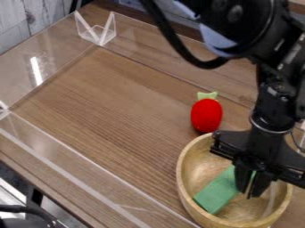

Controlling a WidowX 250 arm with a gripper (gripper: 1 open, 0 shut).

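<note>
A tan bowl [195,164] sits at the lower right with a green block [217,191] tilted inside it. My black gripper [248,178] reaches down into the bowl, its fingers at the upper end of the green block and shut on it, partly hiding it. A red oval object [206,115] lies just behind the bowl, with a small pale yellow-green piece beside it.
The wooden table [107,125] is largely clear to the left and middle. A clear plastic V-shaped piece [96,28] stands at the back left. Clear plastic edging runs along the left side.
</note>
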